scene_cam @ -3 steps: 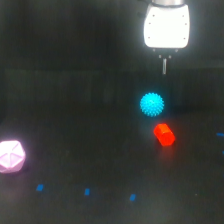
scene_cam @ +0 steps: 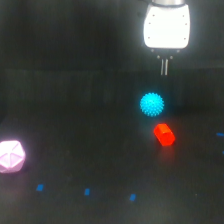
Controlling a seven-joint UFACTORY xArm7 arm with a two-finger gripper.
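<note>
My gripper [scene_cam: 164,67] hangs at the upper right, below a bright white arm end [scene_cam: 167,27]. Its two thin fingers point down, and they are slightly apart. Nothing shows between them. A round, knobbly cyan object [scene_cam: 152,104] rests below and slightly left of the fingertips, apart from them. Just below and right of it lies a small red-orange block [scene_cam: 164,134], with a narrow gap between the two. A pale pink faceted object [scene_cam: 11,156] sits at the left edge.
Small blue marks dot the dark surface, among them a left one [scene_cam: 40,187], a middle one [scene_cam: 87,191] and a right one [scene_cam: 132,197]. Another blue mark [scene_cam: 220,134] is at the right edge. The middle of the surface is clear.
The gripper's fingers look slightly different at the tips, with a little more separation between them. The cyan, red and pink objects have not moved.
</note>
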